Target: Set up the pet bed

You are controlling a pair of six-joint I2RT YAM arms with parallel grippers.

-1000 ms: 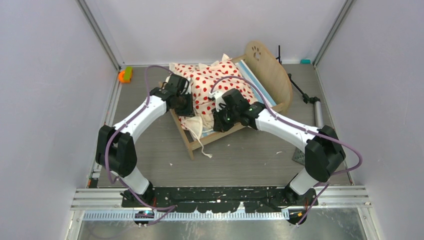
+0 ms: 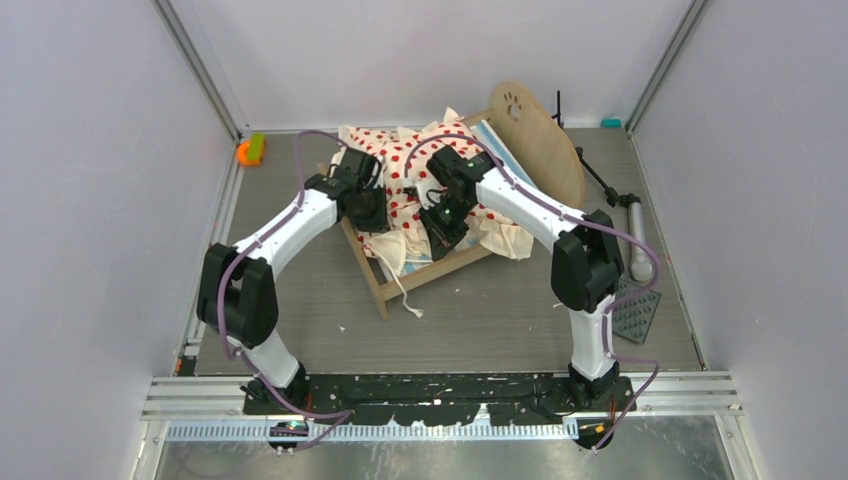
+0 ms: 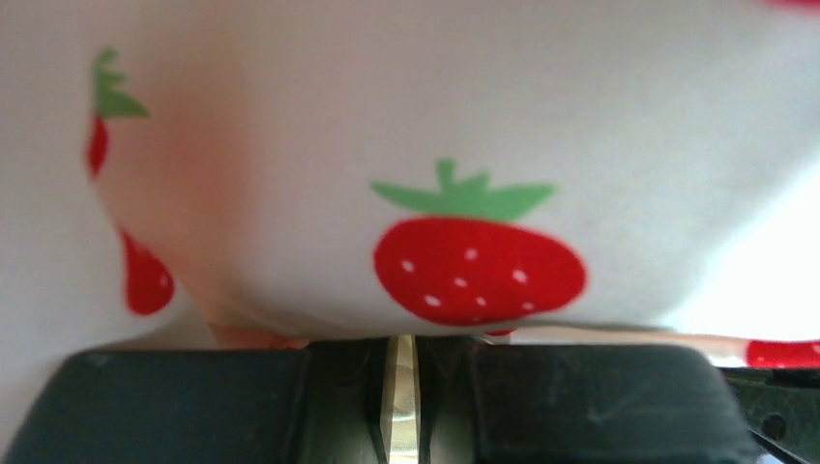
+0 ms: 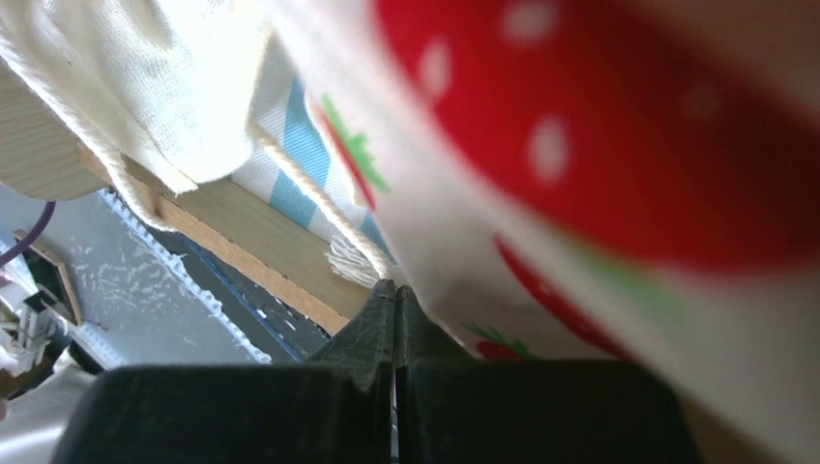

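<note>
The wooden pet bed (image 2: 540, 130) stands at a slant, its rounded headboard to the back right. A strawberry-print cushion (image 2: 400, 150) covers most of the blue-and-white striped pad (image 2: 510, 150). White cords (image 2: 400, 287) trail over the front rail near the left corner. At the cushion's left side, my left gripper is slightly open, with a narrow pale gap between its fingers; cloth fills most of its view. Above the front rail, my right gripper is shut. A cord (image 4: 309, 188) reaches its fingertips; whether it is pinched cannot be told.
An orange and yellow-green object (image 2: 250, 150) lies at the back left. To the right are a white cylinder on a black stand (image 2: 640, 240) and a grey perforated plate (image 2: 636, 315). Bare floor (image 2: 450, 335) lies in front of the bed.
My right arm has swung inward, and its gripper has shifted slightly left over the front of the bed, covering more of the cushion. The left arm has barely moved.
</note>
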